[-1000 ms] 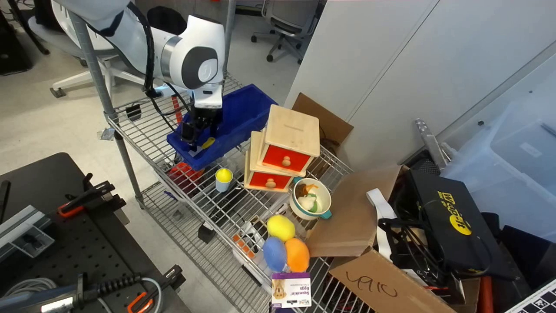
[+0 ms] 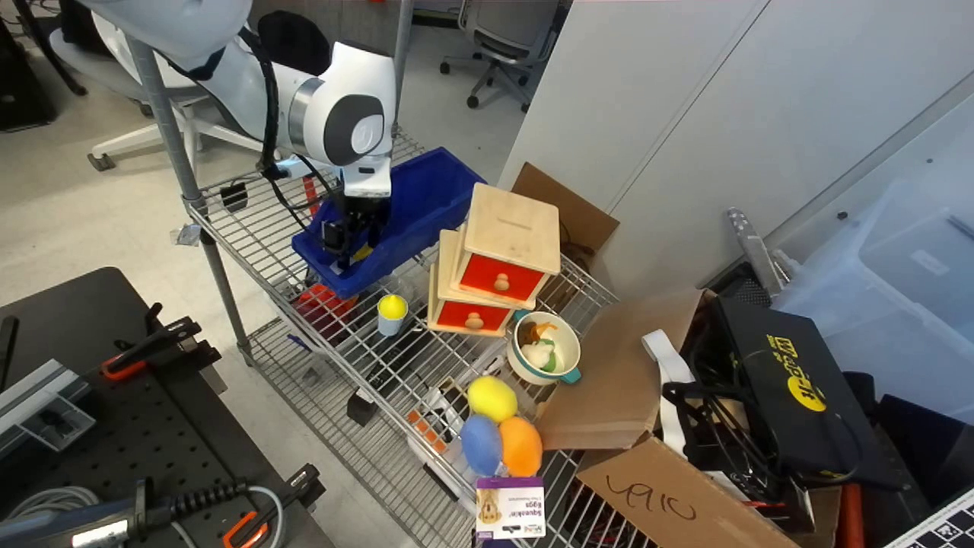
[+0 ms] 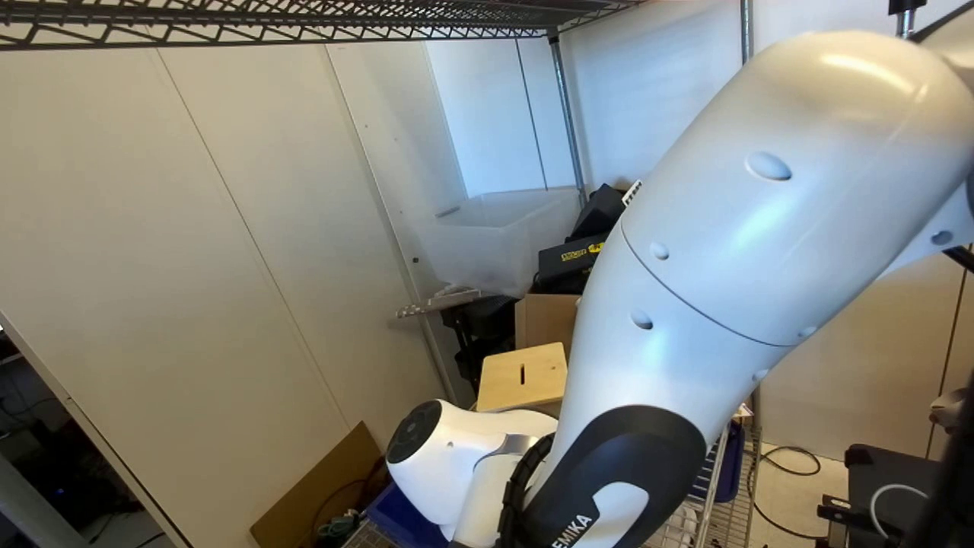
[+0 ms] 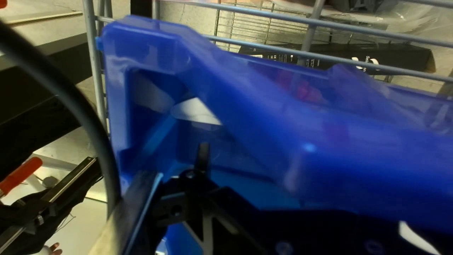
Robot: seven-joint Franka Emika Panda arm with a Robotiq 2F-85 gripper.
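Observation:
A long blue bin [image 2: 429, 187] lies on the wire shelf below the arm. My gripper [image 2: 351, 233] reaches down into its near end. In the wrist view the gripper is over the bin's interior; one dark finger [image 4: 203, 155] stands apart from the other, with nothing visible between them. Beside it in the bin is a small yellow thing [image 2: 363, 253], partly covered by the gripper. A white thing [image 4: 195, 111] shows past the bin wall in the wrist view. The arm hides the gripper in exterior view 2.
Two wooden boxes with red drawers [image 2: 498, 274] stand right beside the bin. Nearer are a cup with a yellow ball [image 2: 393, 310], a bowl of toys [image 2: 545, 347] and several coloured eggs [image 2: 493, 399]. A shelf post [image 2: 164, 100] rises left of the arm.
My gripper and wrist have moved down, deeper into the blue bin. More of the yellow thing is covered now. The other objects have stayed put.

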